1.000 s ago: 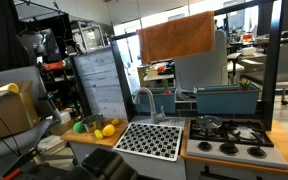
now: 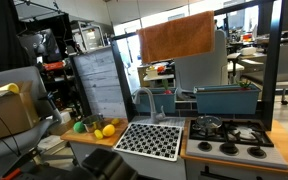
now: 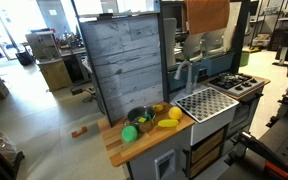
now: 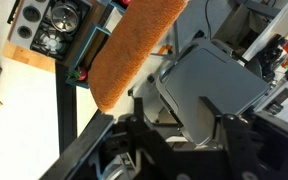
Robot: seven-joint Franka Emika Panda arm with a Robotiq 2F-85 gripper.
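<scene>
An orange cloth [image 2: 176, 37] hangs high above the counter, over the back rail. The wrist view shows the same cloth [image 4: 134, 52] slanting across its upper middle, beyond the fingertips. My gripper is open, its dark fingers apart at the bottom of that view, with nothing seen between them. In the exterior views I cannot make out the fingers.
A white drying grid [image 2: 149, 141] covers the sink by the faucet. To its right a pot [image 2: 210, 125] sits on the stove [image 2: 235, 140]. Left of the sink are a metal pot [image 3: 142, 118], a green ball [image 3: 130, 133] and yellow items [image 3: 168, 123].
</scene>
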